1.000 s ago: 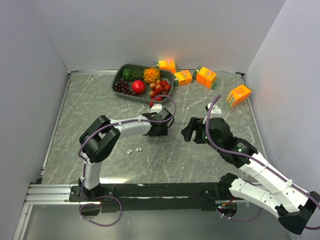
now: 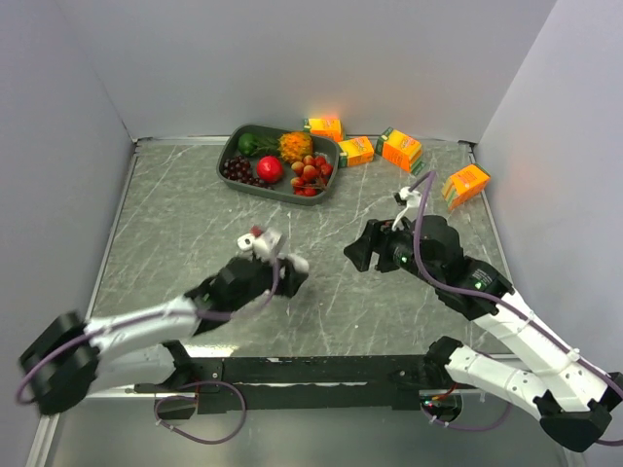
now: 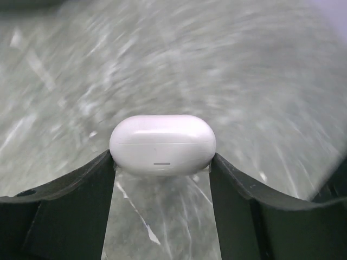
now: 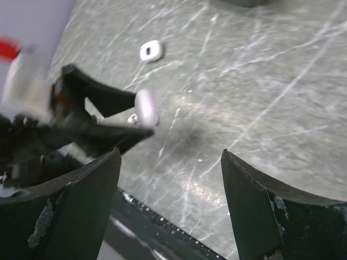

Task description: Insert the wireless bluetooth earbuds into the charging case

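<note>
The white charging case is held between the fingertips of my left gripper (image 2: pixel 290 274), its hinge seam facing the wrist camera; in the right wrist view it is a blurred white oval (image 4: pixel 146 108) in the black fingers. Small white earbuds (image 4: pixel 133 119) lie on the marble table behind that gripper, partly hidden. A small white square object (image 4: pixel 151 51) sits farther back. My right gripper (image 2: pixel 362 248) hangs at the centre right, open, with nothing between its fingers.
A green tray (image 2: pixel 227 177) of toy fruit and several orange boxes (image 2: pixel 399 149) stand along the back. The table (image 2: pixel 165 233) is clear at the left and middle except for the earbuds and the small white square object.
The left arm has swung toward the front and left, blurred in motion, carrying the case away from near the tray. The right gripper has shifted slightly left and up in the top view.
</note>
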